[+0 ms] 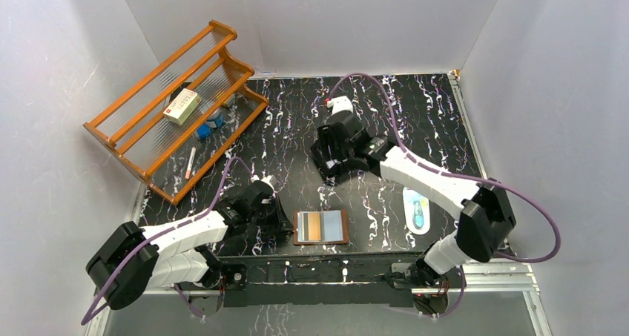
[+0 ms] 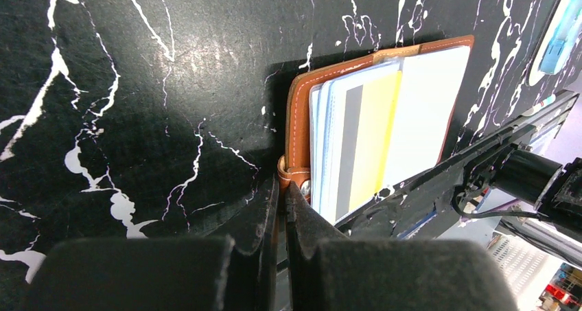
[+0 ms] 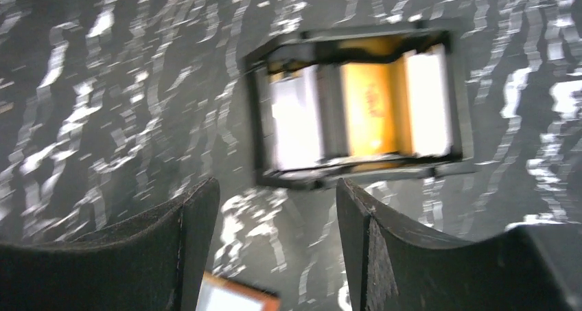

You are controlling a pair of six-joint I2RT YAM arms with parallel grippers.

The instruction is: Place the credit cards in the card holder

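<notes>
The brown leather card holder [image 2: 297, 112] lies open at the table's front edge, with clear sleeves. A yellow card with a grey stripe [image 2: 367, 139] shows in its left-hand sleeves; the right side looks pale. At its left edge my left gripper is shut, with the thin leather strap [image 2: 296, 176] pinched between its fingertips. The black box [image 3: 257, 129] holds several cards, among them a white card [image 3: 296, 122] and an orange card [image 3: 366, 108]. Over that box my right gripper stands open and empty. Its arm hides most of the box from the top.
A wooden rack [image 1: 174, 113] with a small box [image 1: 182, 107] fills the back left. A white oval tray with a blue item [image 1: 417, 211] lies to the right of the holder. The marble table between holder and box is clear.
</notes>
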